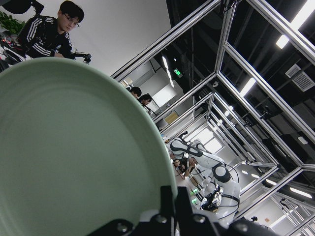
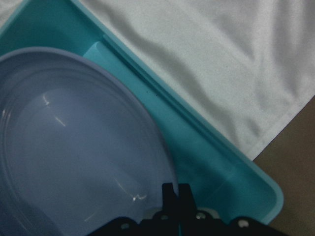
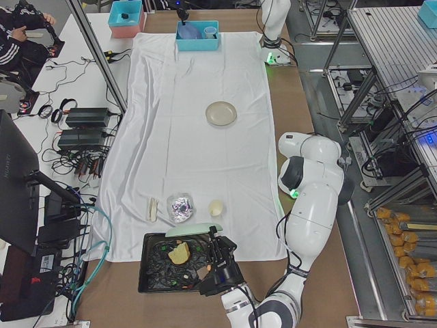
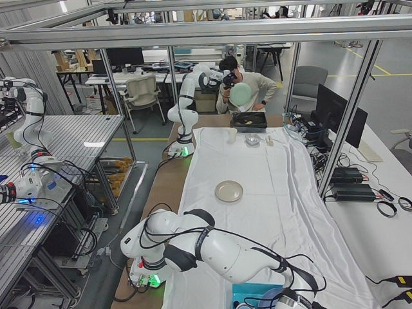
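Observation:
A pale green plate (image 1: pixel 74 147) stands tipped almost on edge over a black tray (image 3: pixel 154 280), with my left gripper shut on its rim. A yellow piece (image 3: pixel 179 253), perhaps food, lies among the dark, mixed contents of that tray. At the far end, a blue plate (image 2: pixel 78 147) is in or just above a turquoise bin (image 2: pixel 216 167), and my right gripper is shut on its rim.
A beige plate (image 3: pixel 221 113) lies mid-table on the white cloth. A foil container (image 3: pixel 181 207), a pale cup (image 3: pixel 216 207) and a slim pale item (image 3: pixel 152 208) stand or lie near the black tray. Much of the cloth is clear.

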